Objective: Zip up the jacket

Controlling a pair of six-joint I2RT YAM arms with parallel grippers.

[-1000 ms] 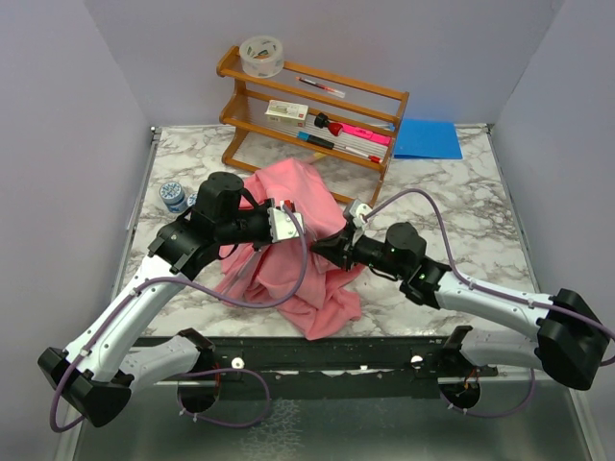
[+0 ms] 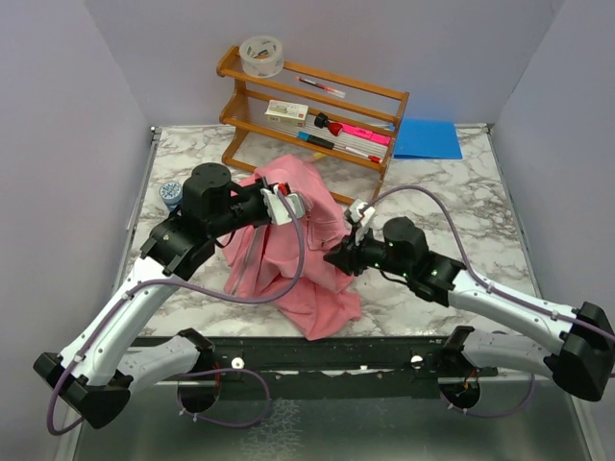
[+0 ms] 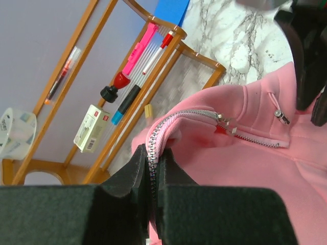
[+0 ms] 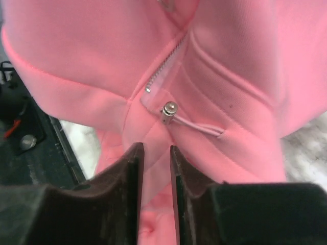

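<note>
The pink jacket [image 2: 293, 250] lies bunched on the marble table. My left gripper is shut on the jacket's zipper edge, the metal teeth [image 3: 162, 127] running up out of its fingers. A zipper slider [image 3: 223, 121] shows further along the teeth. My right gripper hangs over the jacket's front, fingers a little apart, just below a metal-tipped cord [image 4: 169, 110]; the zipper's lower end [image 4: 148, 88] is visible above that. Whether anything lies between the right fingers is hard to tell in the blurred view.
A wooden rack [image 2: 245, 75] with tape, pens and a box stands at the back. A blue folder [image 2: 428, 139] lies at back right. Cans [image 2: 171, 190] sit at left. The table's right side is clear.
The left gripper has shifted slightly left with the jacket edge. The right gripper has moved slightly toward the front edge and right.
</note>
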